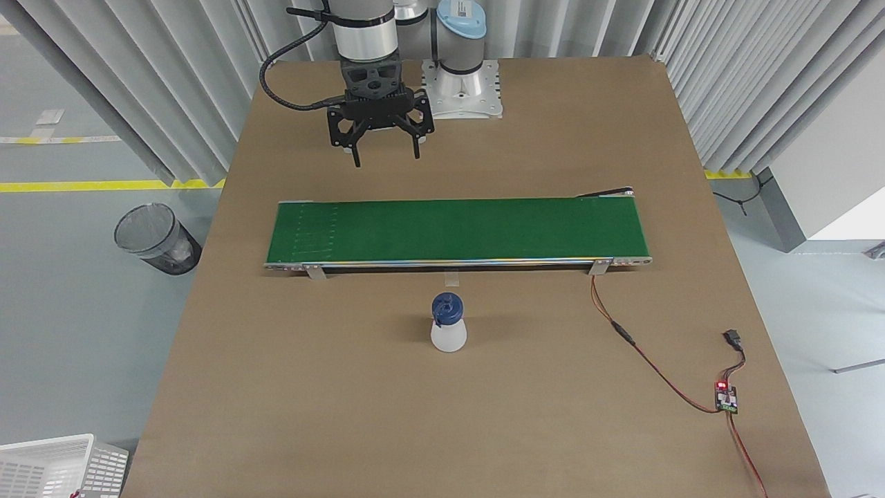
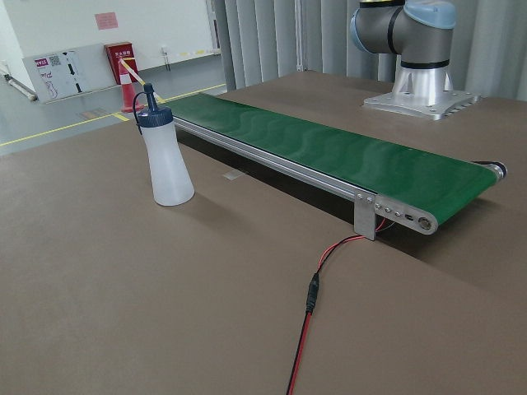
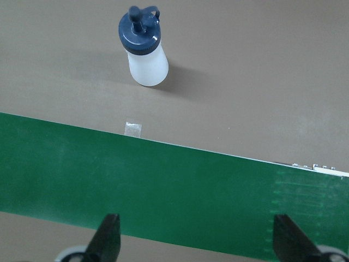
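A white squeeze bottle with a blue cap [image 1: 448, 328] [image 2: 169, 164] [image 3: 147, 65] stands upright on the table in front of the green conveyor belt [image 1: 456, 228] [image 2: 329, 148] [image 3: 163, 185]. My gripper [image 1: 386, 162] hangs behind the belt in the front view, open, its two fingers wide apart with nothing between them. In the wrist view the fingers show blurred at the bottom corners, with the bottle beyond the belt.
Red and black wires with a small board [image 1: 726, 398] lie on the right of the table. A bin [image 1: 166, 249] and a white basket [image 1: 58, 469] stand on the floor at left. The table around the bottle is clear.
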